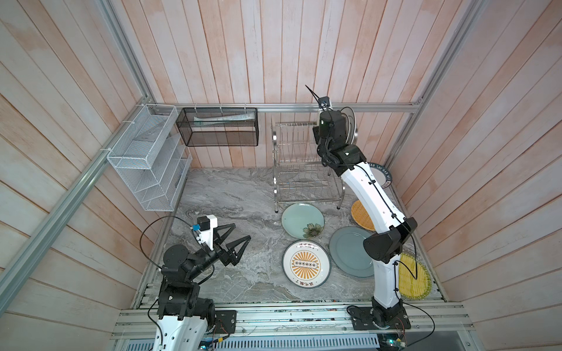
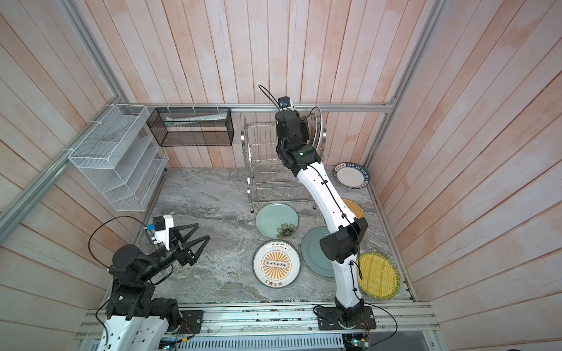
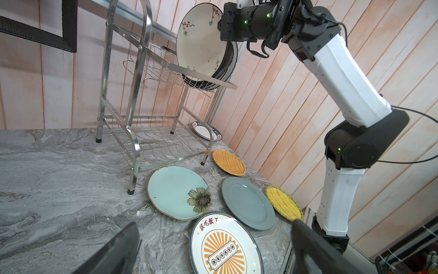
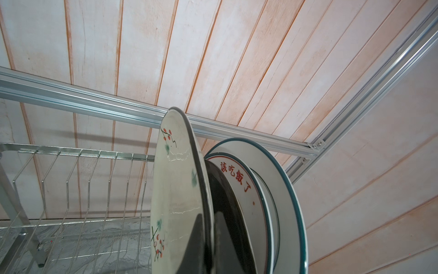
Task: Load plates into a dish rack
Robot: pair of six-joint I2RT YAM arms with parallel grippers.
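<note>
In the right wrist view a cream flowered plate [image 4: 175, 173] stands upright in the steel rack, beside a dark plate [image 4: 223, 191] and white rimmed plates [image 4: 285, 205]. My right gripper is shut at the cream plate's edge; whether the rim is between the fingers is unclear. My left gripper [image 1: 240, 239] stands open and empty over the left of the table. On the table lie a mint plate [image 1: 295, 219], an orange-sunburst plate [image 1: 306, 264], a grey-blue plate [image 1: 348, 251], an orange plate [image 1: 360, 213], a yellow plate [image 1: 415, 286] and a white lettered plate [image 2: 351, 175].
A black wire basket [image 1: 216, 140] hangs on the back wall left of the rack, and white wire shelves [image 1: 146, 175] on the left wall. The table's left part [image 1: 222, 187] is clear. My right arm reaches over the right-hand plates.
</note>
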